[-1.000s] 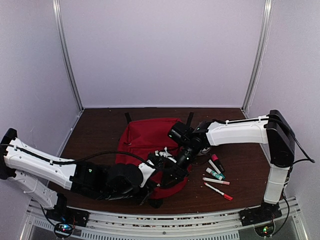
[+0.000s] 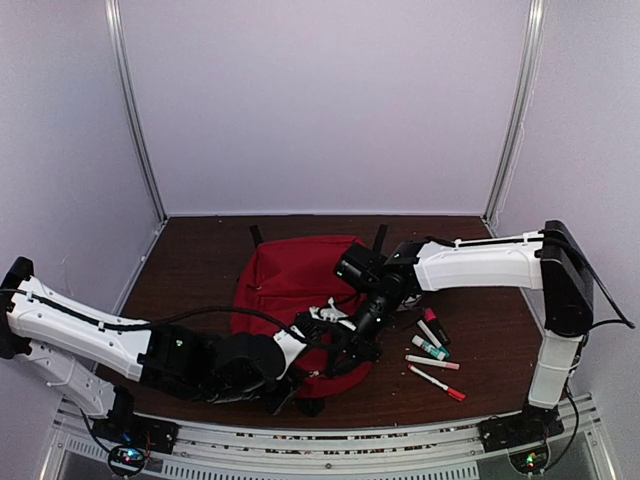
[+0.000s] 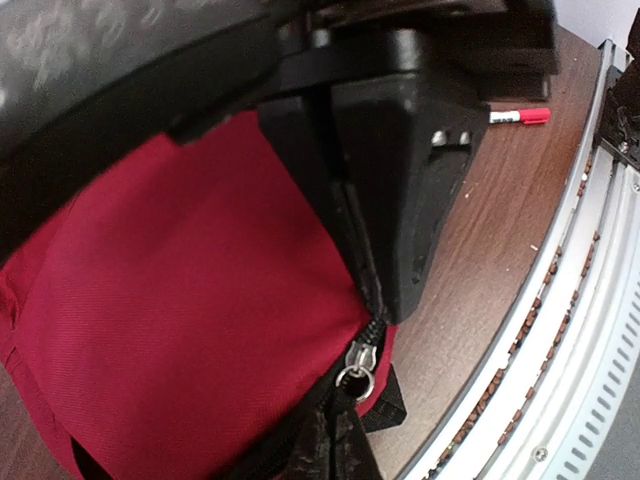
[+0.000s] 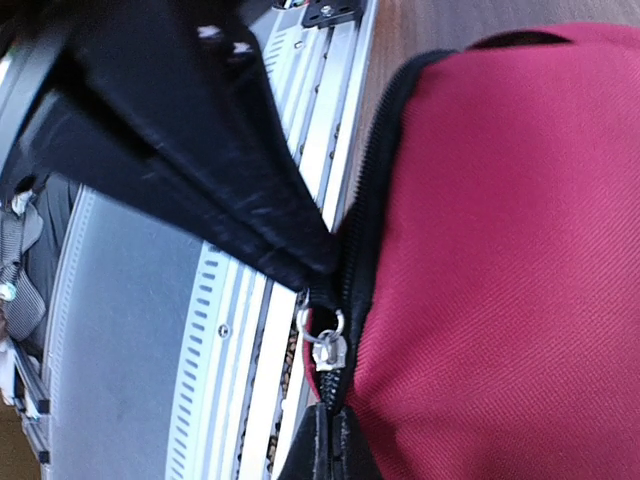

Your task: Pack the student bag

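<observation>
The red backpack (image 2: pixel 290 265) lies on the dark table, its front part hidden under both arms in the top view. Its black zipper (image 4: pixel 375 200) with a metal pull (image 3: pixel 362 358) runs along the near edge. My left gripper is shut at the zipper, just below the pull ring in its wrist view. My right gripper is shut at the zipper too, just below a ring and slider in its wrist view. Whether either holds tape or fabric between its fingertips I cannot tell.
Several markers (image 2: pixel 432 364) lie loose to the right of the bag, one with a red cap (image 3: pixel 533 116). A metal rail (image 2: pixel 330 430) runs along the table's front edge. The back left of the table is clear.
Both arms have shifted only very slightly around the front of the bag; the backpack and markers look unmoved.
</observation>
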